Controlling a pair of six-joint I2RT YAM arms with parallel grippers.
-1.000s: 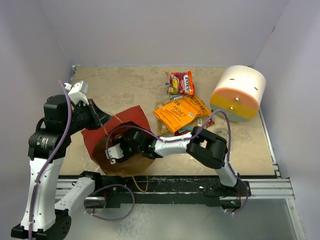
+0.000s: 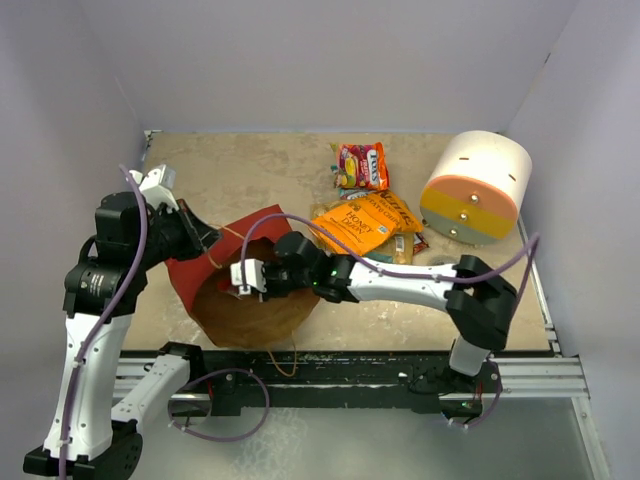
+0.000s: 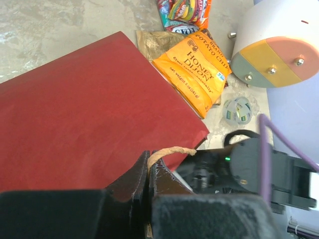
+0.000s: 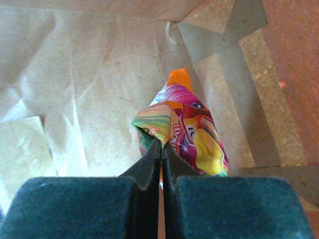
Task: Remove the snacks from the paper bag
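The red paper bag lies on its side, its brown mouth toward the table's front. My left gripper is shut on the bag's twisted tan handle. Inside the bag, my right gripper is shut on the crumpled top of a colourful snack packet, pink, yellow and orange. In the top view the right arm hides most of that packet. Outside the bag, orange Honey Dijon packets and a red-and-orange snack packet lie on the table to the right.
A white barrel-shaped container with a pink, yellow and grey end stands at the right. A small clear cup is near it. Bare tabletop shows behind the bag. The right arm passes in front of the snack pile.
My right gripper, with the packet between its fingers, has shifted toward the bag's mouth and to the right. The left gripper stays on the handle, moving only slightly.
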